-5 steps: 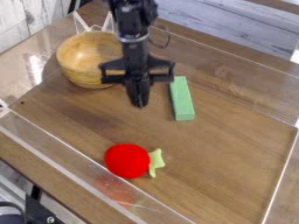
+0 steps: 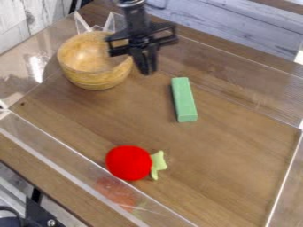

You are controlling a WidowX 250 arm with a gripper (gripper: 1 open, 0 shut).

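Observation:
My gripper (image 2: 140,51) is blurred at the top centre, over the back right of a wooden bowl (image 2: 92,64); whether its fingers are open or shut is unclear. A green block (image 2: 183,99) lies on the table right of the bowl. A red round object (image 2: 128,163) with a pale green leafy part lies toward the front.
The wooden table (image 2: 231,160) has clear room at the right and centre. Clear low rims run along its edges, with a white plank surface (image 2: 249,27) behind.
My gripper has moved up the view, toward the back of the table. The bowl, block and red object have stayed in place.

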